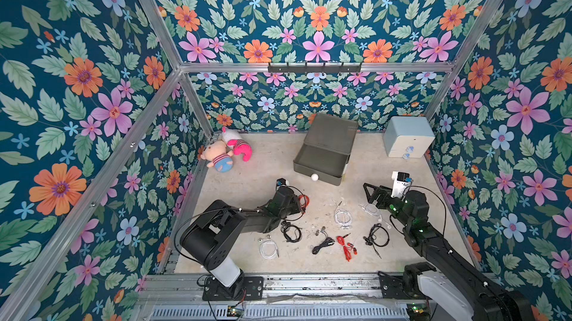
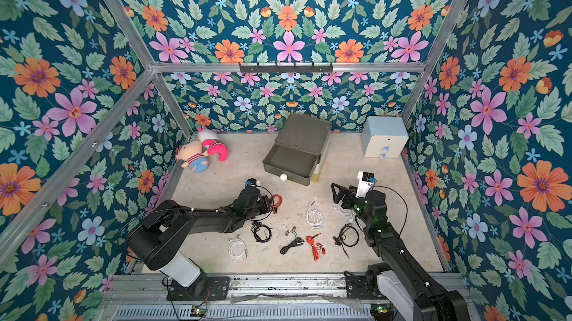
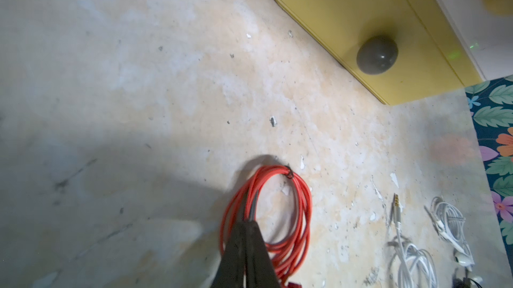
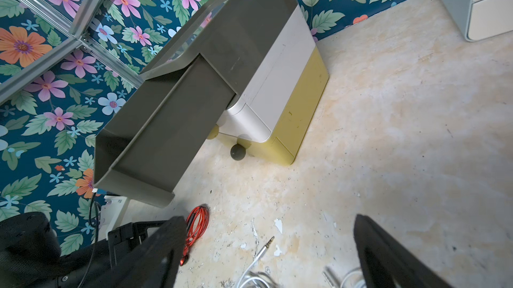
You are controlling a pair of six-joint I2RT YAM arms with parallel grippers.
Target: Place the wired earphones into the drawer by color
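My left gripper is shut, its dark fingertips over the red earphone coil (image 3: 299, 197); no strand shows clearly between the fingers, and touch is hard to judge. In the top left view this red coil (image 1: 304, 202) is partly covered by the left arm. A second pair of red earphones (image 1: 345, 248) lies nearer the front. White earphones (image 1: 269, 249) and black earphones (image 1: 290, 232) lie among several other coils. Behind them, the grey top drawer (image 1: 318, 162) of the storage box stands pulled out. My right gripper is open and empty, above white cables (image 4: 256, 280).
A yellow lower drawer (image 3: 336, 15) with a dark knob (image 3: 377, 54) is closed. Plush toys (image 1: 221, 154) sit at the back left, a blue-white drawer box (image 1: 408, 136) at the back right. Table between the plush toys and the grey drawer is clear.
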